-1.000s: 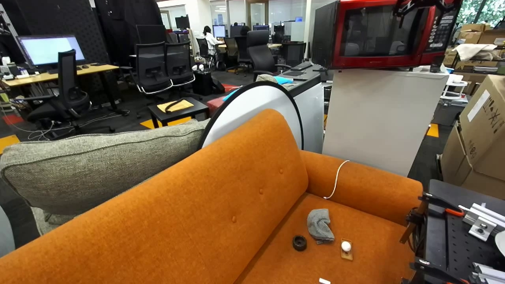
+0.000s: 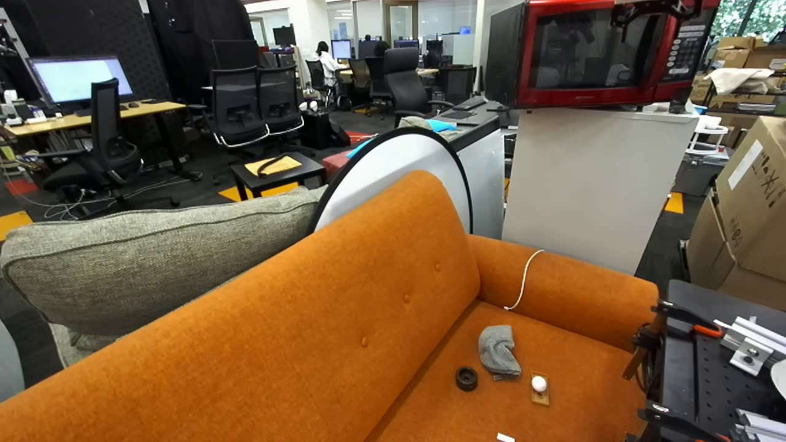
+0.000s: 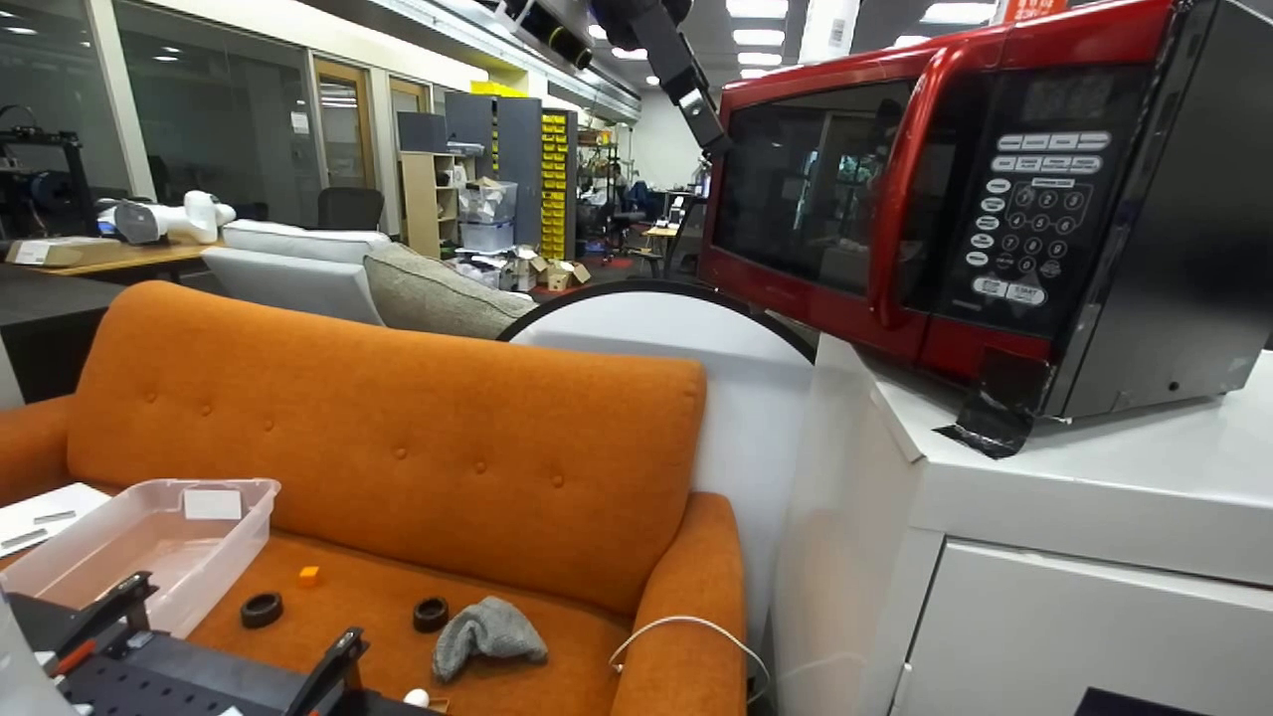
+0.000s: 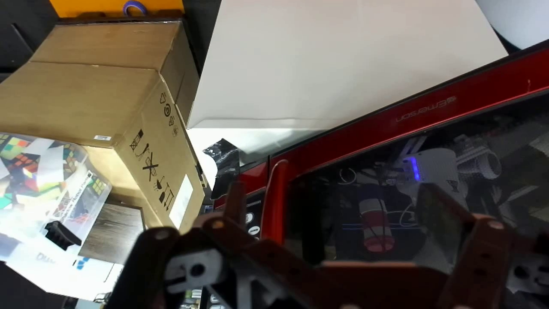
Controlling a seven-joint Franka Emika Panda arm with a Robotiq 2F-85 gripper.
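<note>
A red microwave (image 3: 823, 292) with a dark glass door and a vertical red handle (image 3: 904, 191) stands on a white cabinet (image 3: 1074, 495). Its door looks closed. My gripper is open in front of the door, with its fingers (image 4: 236, 203) spread wide. In the wrist view, the handle (image 4: 276, 203) appears between the two fingers, nearer the left one; I cannot tell whether either touches it. From exterior view 1, the gripper (image 2: 654, 18) shows at the top edge, before the microwave's front. Only part of the arm and a finger show in exterior view 2.
Below lies an orange sofa (image 3: 394, 430) holding a grey cloth (image 3: 495, 632), dark rings (image 3: 262, 610) and a clear bin (image 3: 257, 537). Cardboard boxes (image 4: 149, 149) stand beside the cabinet. Black tape (image 3: 1002, 406) lies under the microwave's front corner.
In exterior view 1 my gripper has shifted slightly upward in front of the microwave. The microwave and the things on the sofa look unmoved.
</note>
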